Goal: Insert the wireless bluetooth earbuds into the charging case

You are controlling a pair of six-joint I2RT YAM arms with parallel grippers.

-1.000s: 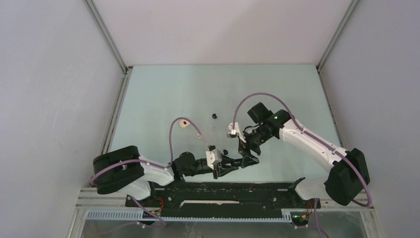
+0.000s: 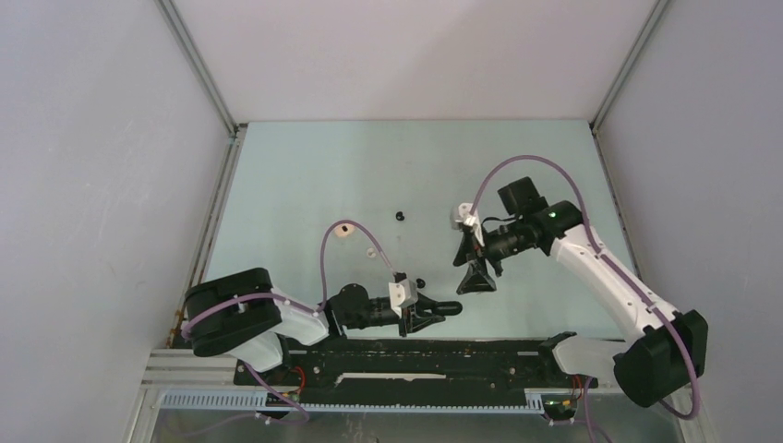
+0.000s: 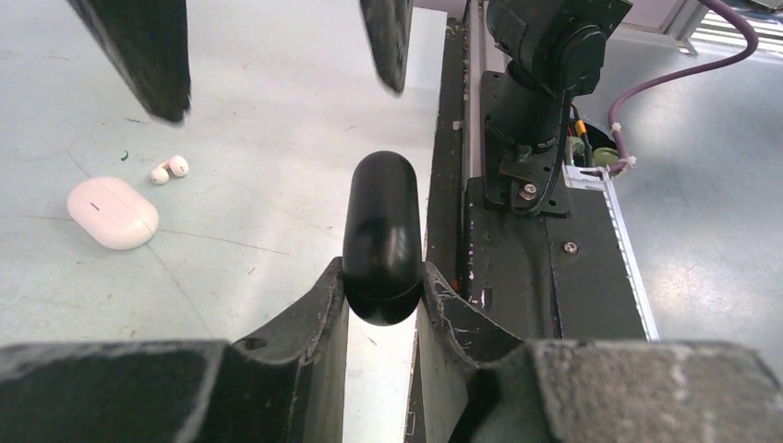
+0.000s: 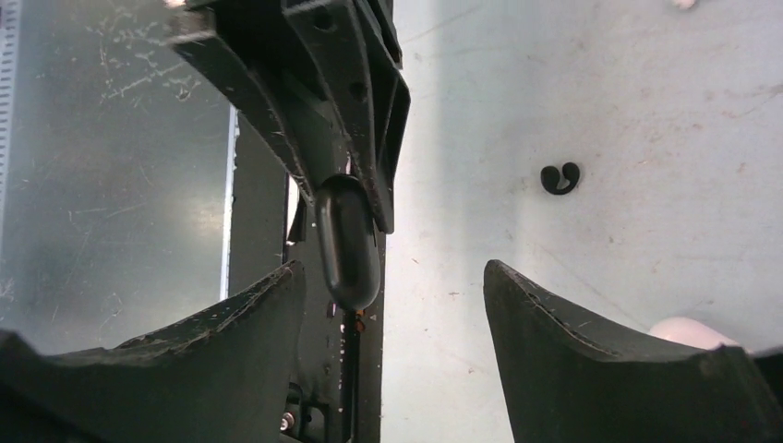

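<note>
My left gripper is shut on a black charging case, which also shows in the right wrist view (image 4: 347, 240) and at the bottom middle of the top view (image 2: 443, 308). My right gripper (image 2: 477, 268) stands open to the right of and above the case, nothing between its fingers. A small black earbud lies on the table in the right wrist view. A white case (image 3: 113, 212) and two white earbuds (image 3: 169, 169) also lie on the table.
The pale table (image 2: 397, 166) is mostly clear at the back and right. Its front edge with the dark rail (image 2: 415, 360) runs just below the held case.
My right gripper has moved up and to the right, away from the black case. My left gripper with the case has barely moved.
</note>
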